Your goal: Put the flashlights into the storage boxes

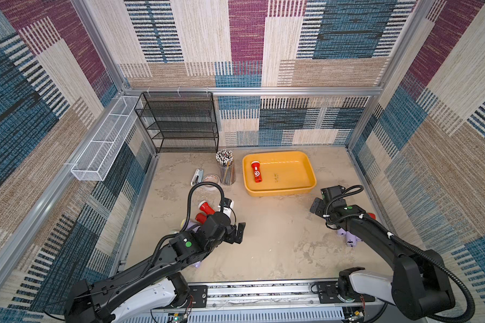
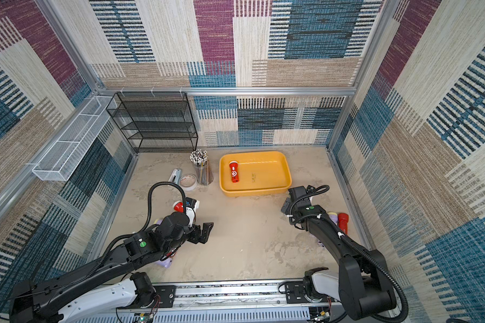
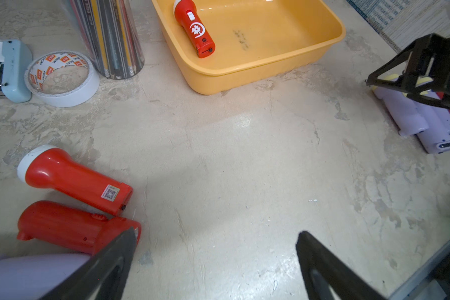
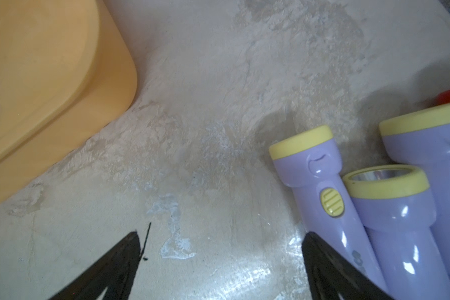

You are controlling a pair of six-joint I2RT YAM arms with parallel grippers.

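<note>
A red flashlight (image 3: 195,29) lies at the left end of the yellow box (image 3: 270,67). Left on the table are a red flashlight with a white head (image 3: 77,179), another all-red flashlight (image 3: 67,227), and part of a purple one (image 3: 30,277). My left gripper is open over bare table to the right of these. On the right, several purple flashlights with yellow rims (image 4: 330,205) lie side by side, a bit of red beyond them. My right gripper is open and empty; its right finger overlaps the nearest purple flashlight in the right wrist view.
Behind the left flashlights stand a pencil cup (image 1: 227,169), a roll of tape (image 3: 62,77) and a stapler (image 3: 7,70). A black wire rack (image 1: 177,123) is at the back left. The table's middle is clear.
</note>
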